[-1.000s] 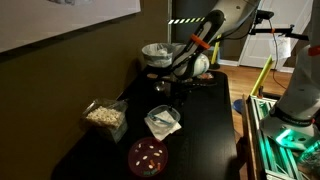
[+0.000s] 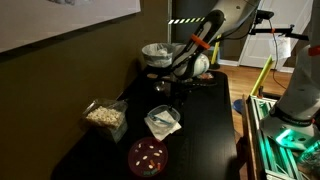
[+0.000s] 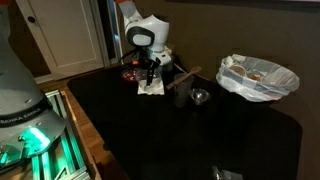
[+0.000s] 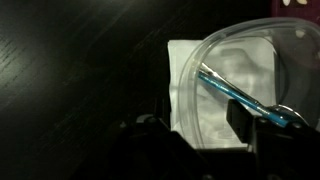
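A clear plastic bowl (image 4: 187, 95) rests on a white napkin (image 4: 182, 52) in the wrist view. Inside it lies a slim blue and silver utensil (image 4: 235, 93), with a rounded shiny end partly behind a finger. My gripper is open, its dark fingers (image 4: 248, 122) spread apart over the near part of the bowl, and nothing shows held between them. From exterior view 1, the gripper (image 2: 180, 98) hangs just behind the bowl (image 2: 162, 122). In exterior view 2 it hides most of the bowl above the napkin (image 3: 151, 87).
A dark red plate (image 2: 147, 158) with small bits on it stands near the bowl. A filled clear container (image 2: 106, 118) is at the left by the wall. Elsewhere are a white-lined basket (image 3: 258, 78), a small metal bowl (image 3: 199, 96) and a wooden utensil (image 3: 184, 76). The right tabletop is clear.
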